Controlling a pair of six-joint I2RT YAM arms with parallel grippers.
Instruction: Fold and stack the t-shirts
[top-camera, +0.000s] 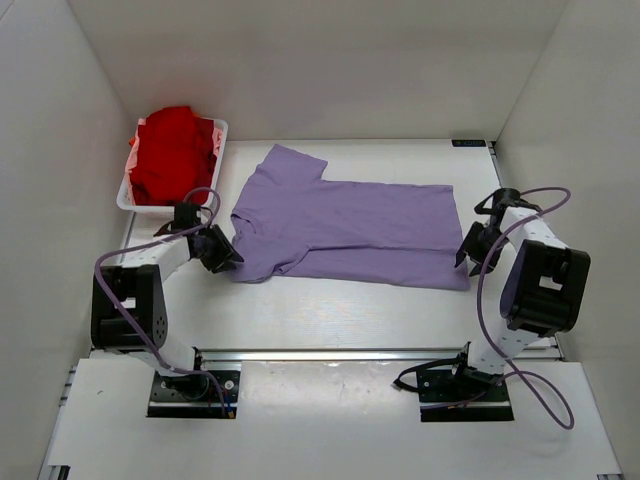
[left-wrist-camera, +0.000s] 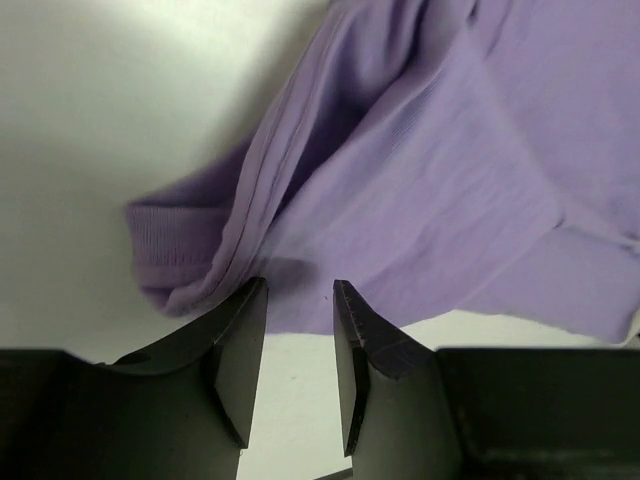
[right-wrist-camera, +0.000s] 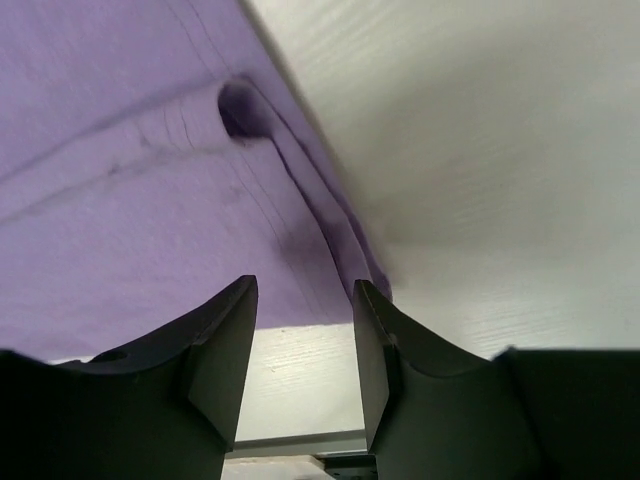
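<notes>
A purple t-shirt (top-camera: 360, 215) lies spread on the white table, one sleeve pointing to the back left, its near side folded over in a long strip. My left gripper (top-camera: 230, 262) is at the shirt's left near corner. In the left wrist view, the left gripper stands open above a rumpled sleeve (left-wrist-camera: 180, 240), nothing between its fingers. At the right near corner is my right gripper (top-camera: 468, 266). The right wrist view shows the right gripper open over the layered hem corner (right-wrist-camera: 330, 270), holding no cloth.
A white basket (top-camera: 222, 140) with red cloth (top-camera: 172, 158) stands at the back left, close to the left arm. Bare table (top-camera: 340, 318) stretches along the front, and more lies clear behind the shirt at the right.
</notes>
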